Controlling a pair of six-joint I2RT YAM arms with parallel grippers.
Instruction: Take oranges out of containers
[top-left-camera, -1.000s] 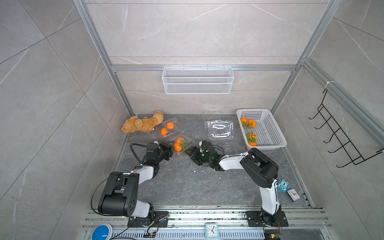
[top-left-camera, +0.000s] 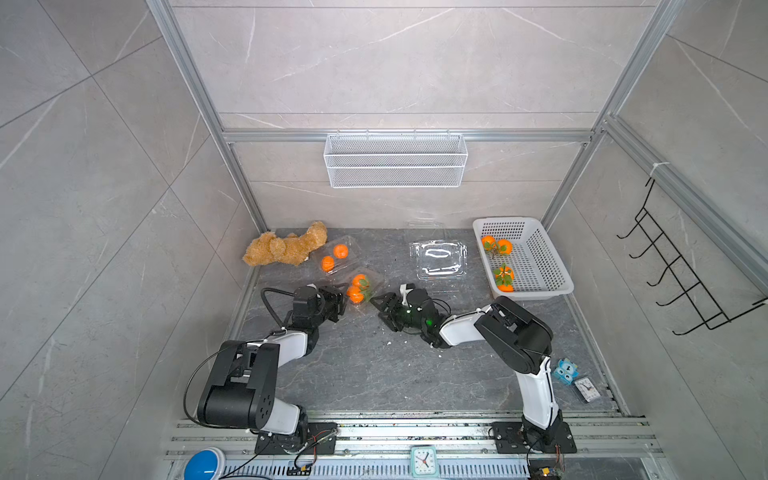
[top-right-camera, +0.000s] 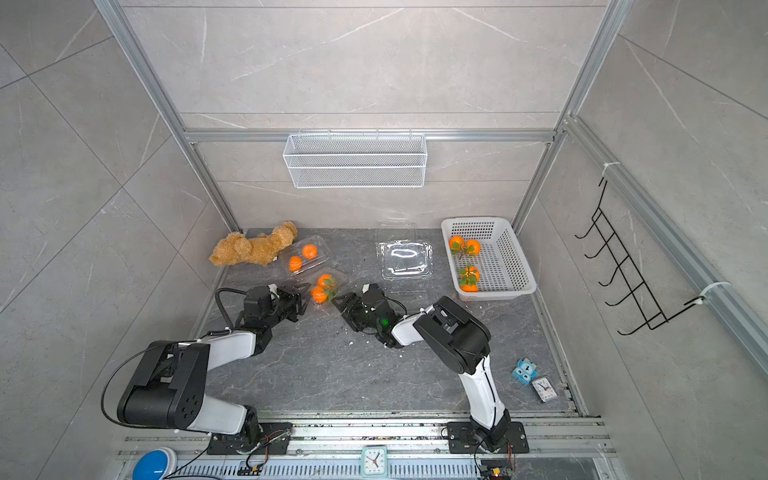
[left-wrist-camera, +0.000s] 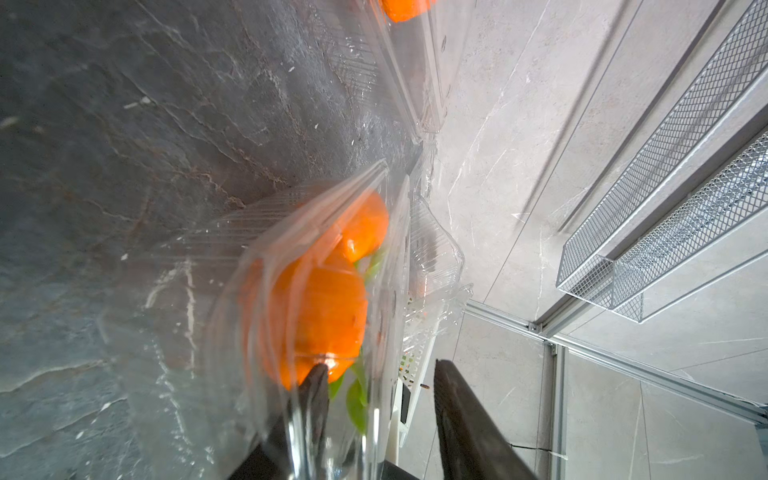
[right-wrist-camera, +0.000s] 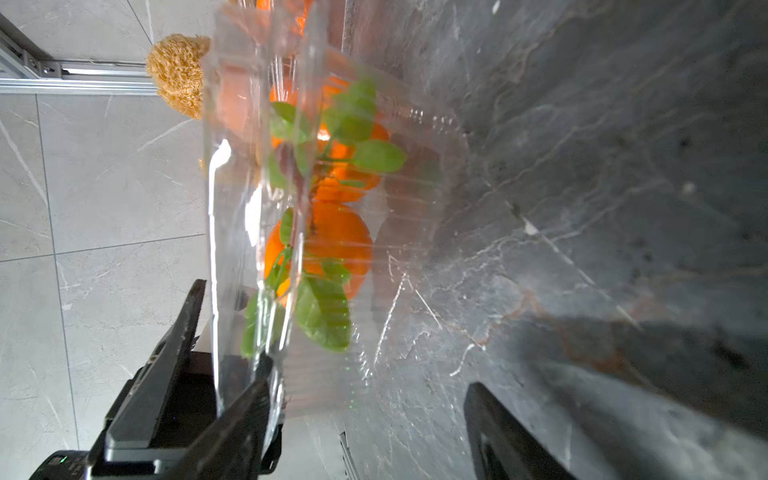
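Note:
A clear clamshell (top-left-camera: 376, 284) holding oranges (left-wrist-camera: 320, 312) with green leaves (right-wrist-camera: 324, 312) sits in the middle left of the counter. My left gripper is shut on the clamshell's edge at its left side. My right gripper stands part open at the container's right, one finger by its plastic edge. Behind, another clear container holds two oranges (top-left-camera: 341, 251). An empty clear container (top-left-camera: 438, 260) lies further right. A white basket (top-left-camera: 537, 264) holds several oranges with leaves.
A teddy bear (top-left-camera: 288, 248) lies at the back left. A small blue toy (top-left-camera: 565, 370) and a clock (top-left-camera: 586, 389) are at the front right. The front middle is clear. A wire rack (top-left-camera: 395, 160) hangs on the back wall.
My right arm has shifted slightly, its upper part now a little further left in the top view. The left arm is nearly unchanged.

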